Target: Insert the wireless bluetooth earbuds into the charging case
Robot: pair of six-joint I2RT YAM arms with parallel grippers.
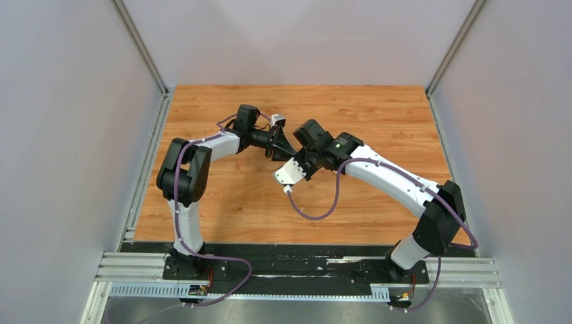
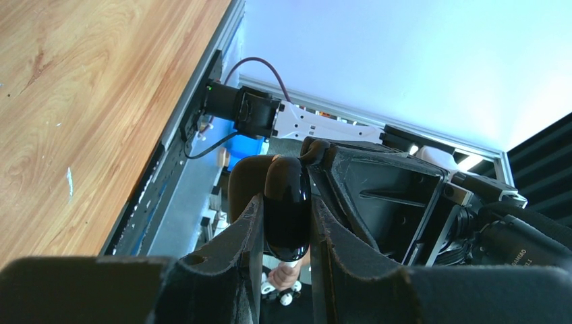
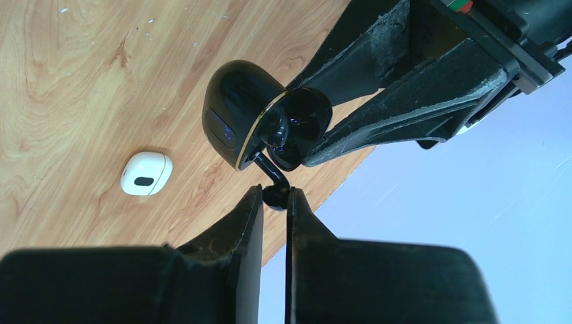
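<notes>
In the right wrist view a black charging case [image 3: 233, 115] with a gold rim hangs open, its lid at the left gripper's fingers. My left gripper is shut on it; in the left wrist view its glossy end [image 2: 287, 185] stands between the fingers. My right gripper is shut on a black earbud [image 3: 275, 197], whose stem points up to the case's opening; whether its tip is inside I cannot tell. In the top view both grippers meet above the middle of the table, largely hiding these items.
A small white case [image 3: 145, 174] lies on the wooden table [image 3: 88, 81] below the held case. The back of the table is clear. Walls stand at both sides and behind.
</notes>
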